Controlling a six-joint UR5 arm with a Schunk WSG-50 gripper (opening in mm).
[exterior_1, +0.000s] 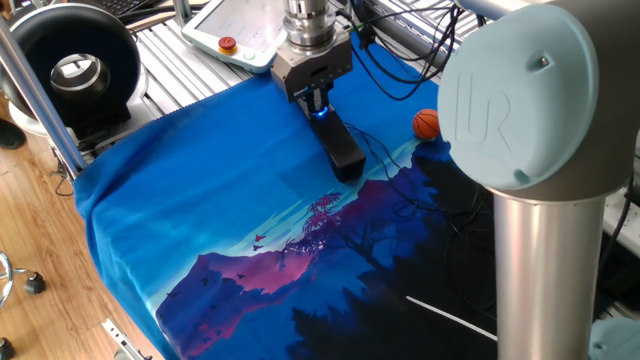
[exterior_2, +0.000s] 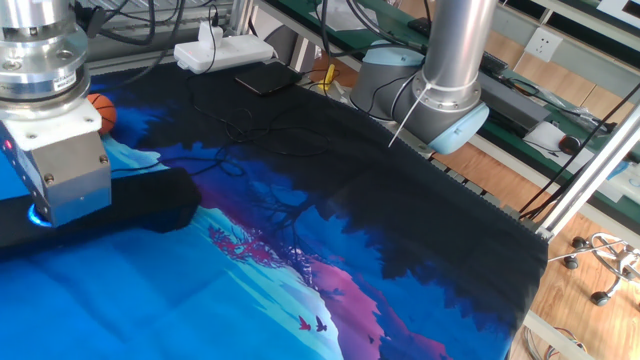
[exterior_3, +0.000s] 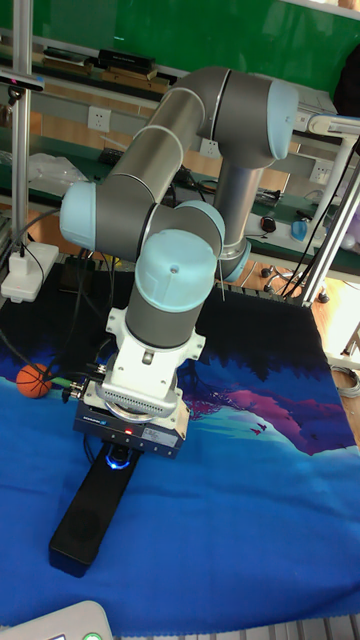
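A long black box-shaped speaker (exterior_1: 337, 148) lies under my gripper (exterior_1: 319, 108), above or on the blue part of the printed cloth; whether it touches the cloth I cannot tell. My gripper appears shut on the speaker near its middle, by a blue glow. Its fingertips are mostly hidden by the gripper body and the speaker. In the second exterior view the speaker (exterior_2: 150, 203) stretches out from beneath the gripper body at left. The third view has the speaker (exterior_3: 87, 516) pointing toward the near edge. A thin dark cable runs off near it.
A small orange basketball (exterior_1: 426, 124) rests on the cloth beside the arm. A white power strip (exterior_2: 224, 53) and a dark flat object (exterior_2: 267, 78) lie at the cloth's far edge, with loose cables nearby. Much of the printed cloth (exterior_1: 200, 200) is bare.
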